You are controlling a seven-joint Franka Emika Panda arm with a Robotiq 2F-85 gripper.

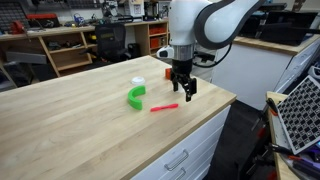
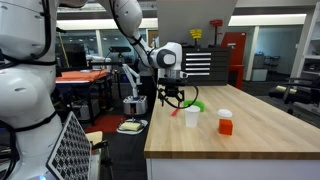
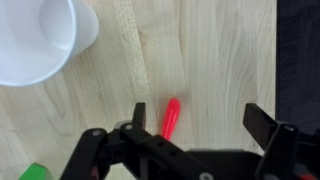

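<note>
My gripper is open above the wooden table, its fingers wide apart with nothing held. Below the fingers, nearer the left finger in the wrist view, lies a thin red stick; part of it is hidden by the gripper. In exterior view 1 the same stick lies just left of the gripper. A white cup fills the upper left of the wrist view. Beyond the stick, a green curved piece rests on the table.
An orange-red block and a round white container stand on the tabletop in exterior view 2. Close by my gripper there stands the white cup. Much of the table's long stretch is bare.
</note>
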